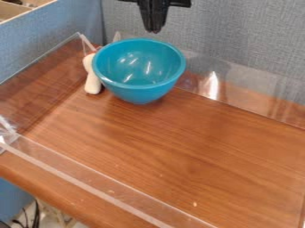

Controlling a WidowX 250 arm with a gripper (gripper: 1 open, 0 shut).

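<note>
A teal plastic bowl (139, 76) sits upright toward the back left of the wooden table, empty inside. Just left of it a pale cream cylindrical object (92, 78) with a thin string or wire lies on the table. At the top of the view my black gripper (154, 27) hangs above the bowl's back side, pointing down, with nothing visible between its fingers; it looks shut.
Grey padded walls (238, 44) enclose the back and left. Clear plastic strips run along the table's back and front edges. The table's middle and right (202, 151) are bare. Cables hang below the front left.
</note>
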